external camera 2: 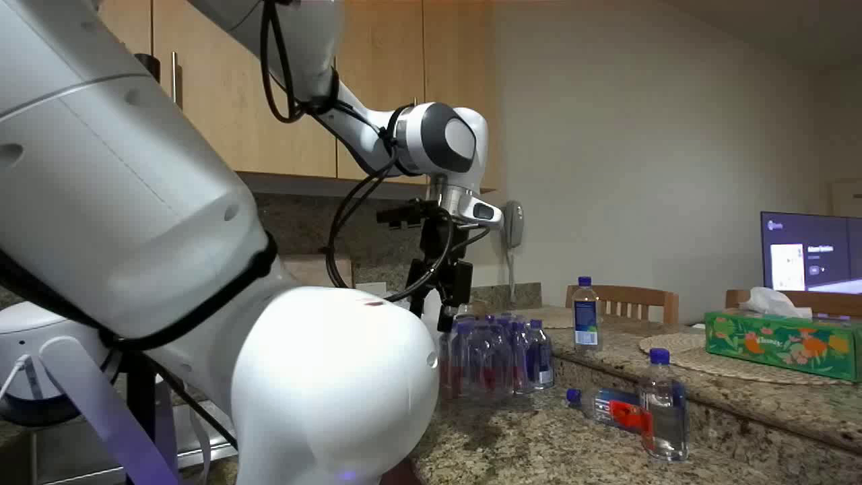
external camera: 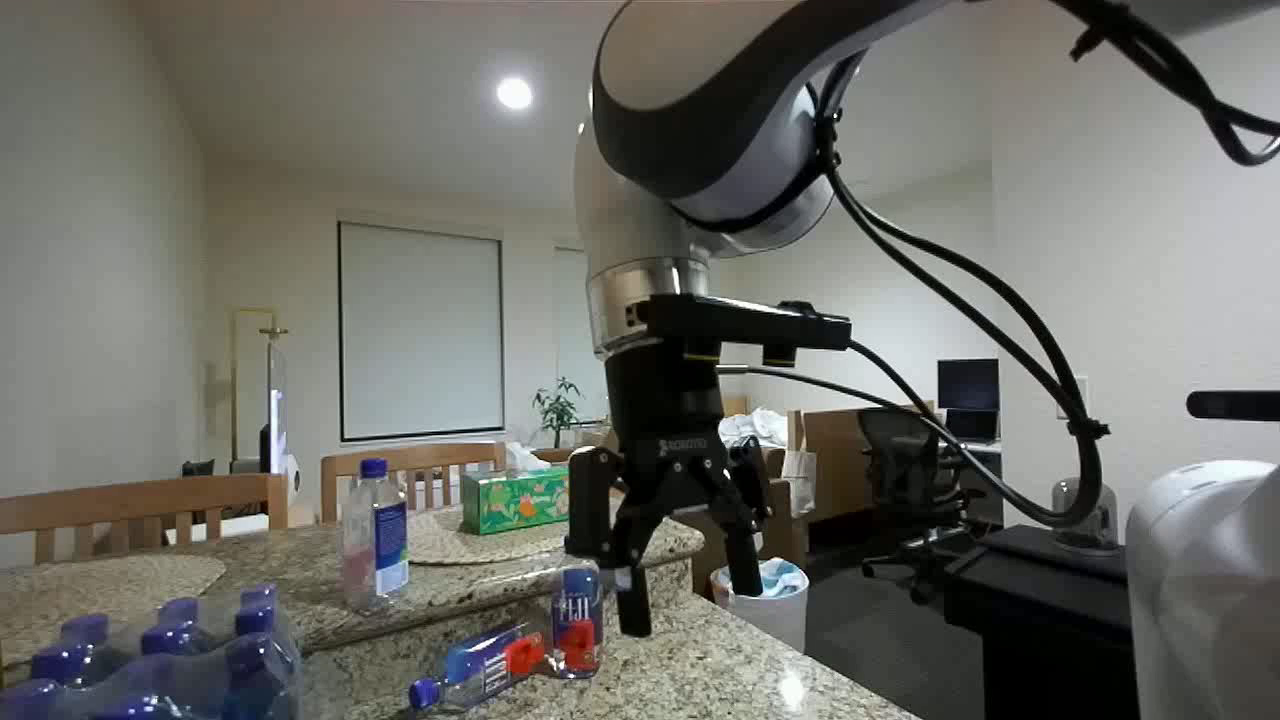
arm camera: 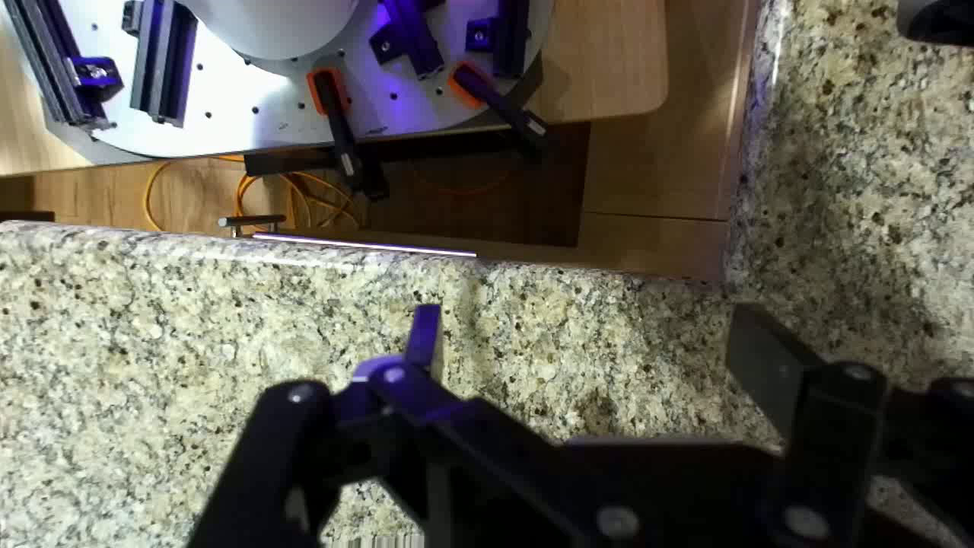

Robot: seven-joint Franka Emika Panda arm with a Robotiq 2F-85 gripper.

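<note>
My gripper is open, its fingers wide apart, and only bare granite shows between them in the wrist view. In exterior view 1 the gripper (external camera: 690, 606) points down over the counter. A clear Fiji bottle (external camera 2: 667, 416) stands upright on the lower counter. Close beside it a second bottle (external camera 2: 606, 405) lies on its side with its blue cap to the left. A third bottle (external camera 2: 586, 315) is upright on the raised ledge. Several bottles (external camera 2: 493, 356) are grouped together on the lower counter; in exterior view 1 the pack (external camera: 156, 666) appears wrapped in clear plastic.
On the ledge, a green tissue box (external camera 2: 780, 343) rests on a woven mat (external camera 2: 675, 343). Below the wrist camera, the counter edge (arm camera: 584, 271) borders a gap beside the robot's mounting plate (arm camera: 246, 109). The granite (arm camera: 137, 365) around the fingers is clear.
</note>
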